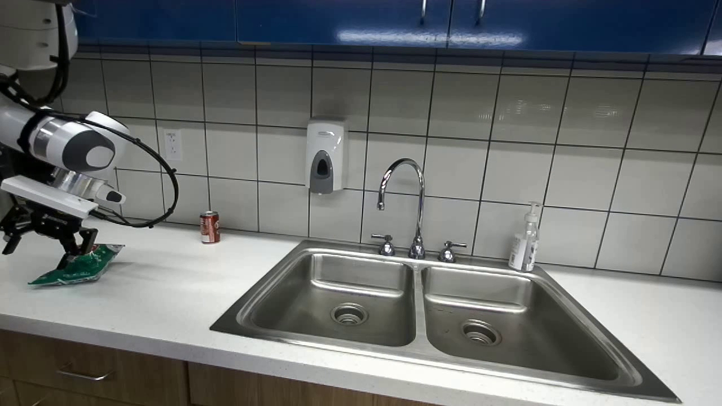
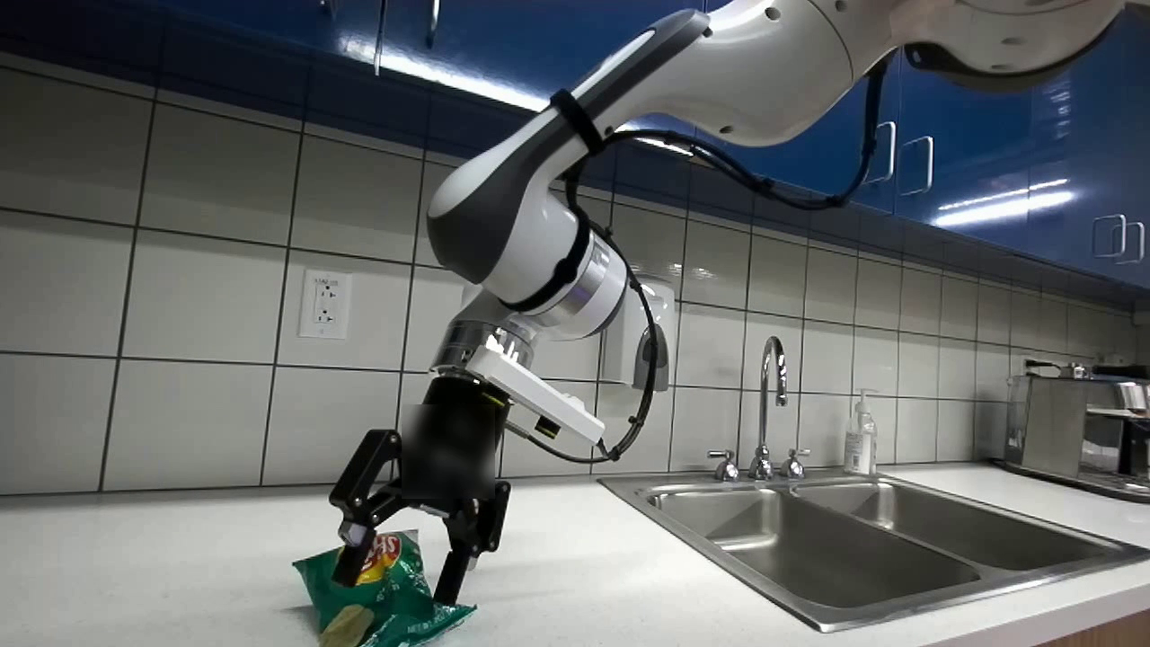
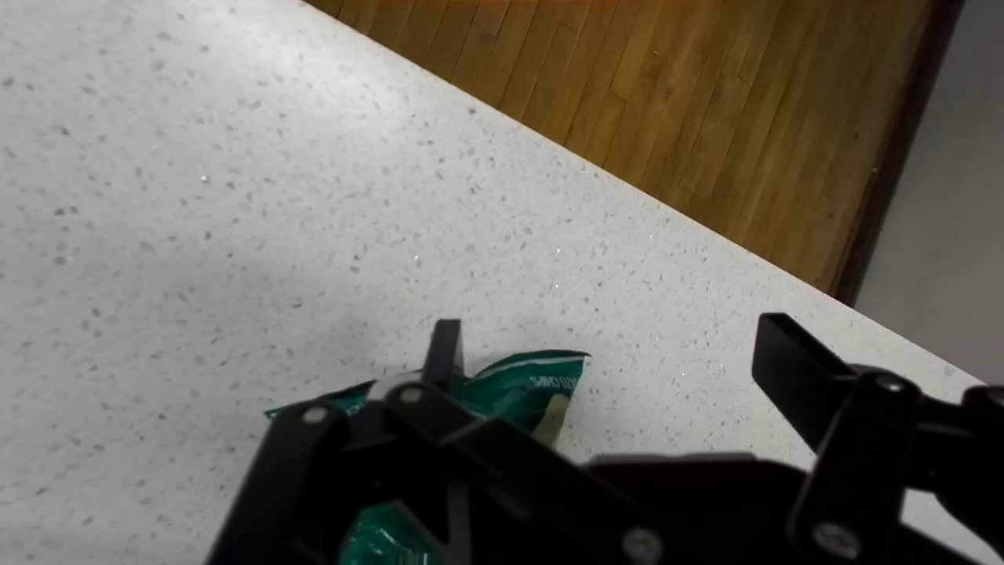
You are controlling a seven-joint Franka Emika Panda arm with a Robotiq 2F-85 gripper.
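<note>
A green chip bag (image 1: 95, 264) lies on the white counter at the far left of exterior view 1. In exterior view 2 the same bag (image 2: 403, 591), with its red and yellow logo, is below my gripper (image 2: 396, 577). The gripper is open, its fingers wide apart. One finger (image 2: 352, 562) overlaps the bag in that view, and the other is close to its right part. From the wrist, the bag (image 3: 513, 386) is partly hidden behind one finger, while the other finger (image 3: 795, 377) hangs over bare counter. Whether the fingers touch the bag, I cannot tell.
A red can (image 1: 210, 227) stands by the tiled wall. To its right are a double sink (image 1: 418, 341) with a tall faucet (image 1: 419, 210) and a soap bottle (image 1: 525, 243). The counter's front edge shows in the wrist view. Clear counter lies between bag and sink.
</note>
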